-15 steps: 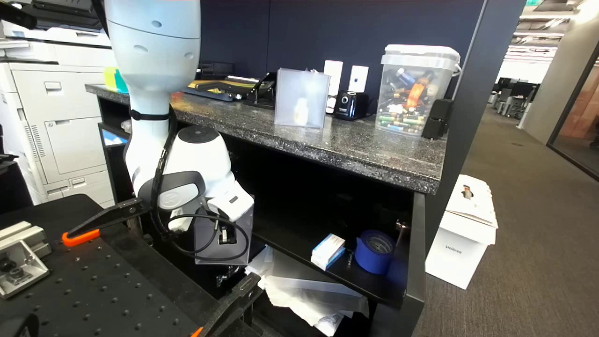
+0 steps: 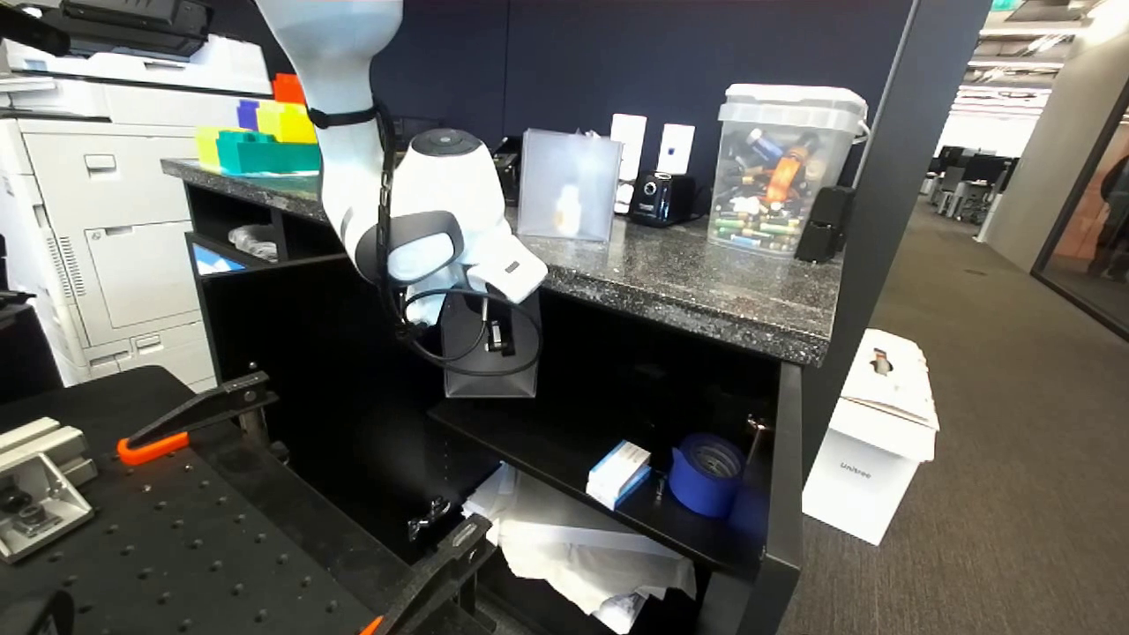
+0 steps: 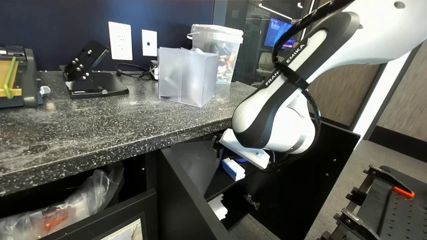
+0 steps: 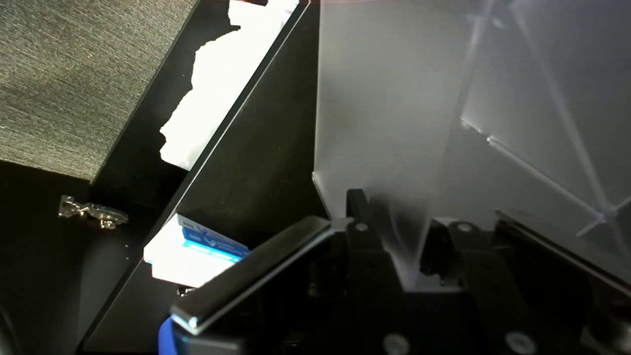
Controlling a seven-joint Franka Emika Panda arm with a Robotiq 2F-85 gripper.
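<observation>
My gripper is shut on the wall of a translucent frosted box (image 4: 390, 112), which fills the right side of the wrist view. In exterior view 1 this box (image 2: 489, 383) hangs below my hand, over the left part of the cabinet shelf and under the counter. Exterior view 2 shows the box (image 3: 196, 158) inside the cabinet, partly behind a black panel; my fingers are hidden there. Whether its bottom touches the shelf, I cannot tell. A second frosted box (image 2: 568, 185) stands on the counter.
On the cabinet shelf (image 2: 529, 439) sit a small white-and-blue carton (image 2: 619, 473) and a blue tape roll (image 2: 706, 476). The counter (image 2: 677, 270) overhangs it closely. A bucket of batteries (image 2: 781, 175) stands on top. White sheeting (image 2: 577, 545) lies on the lower level.
My arm has carried the held box up and to the right in exterior view 1, from in front of the cabinet to its shelf. The carton and tape have not moved.
</observation>
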